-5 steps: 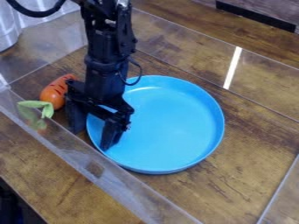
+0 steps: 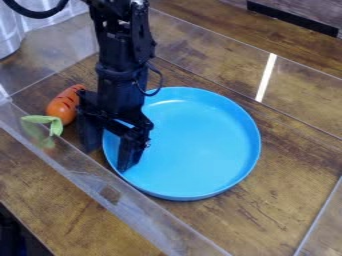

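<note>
The black gripper point(image 2: 112, 138) hangs low over the left part of a round blue plate point(image 2: 195, 150), its lower parts at the plate's near-left rim. It stands open; whether anything lies between its fingers is hard to see. An orange toy carrot point(image 2: 66, 104) with green leaves point(image 2: 42, 127) lies left of the gripper, outside the plate, partly hidden by the arm.
A clear plastic edge point(image 2: 127, 204) runs along the near-left of the wooden table. A white container point(image 2: 8, 30) stands at the back left. The table right of and behind the plate is clear.
The blue plate has shifted very slightly to the right. The gripper and carrot look almost unchanged.
</note>
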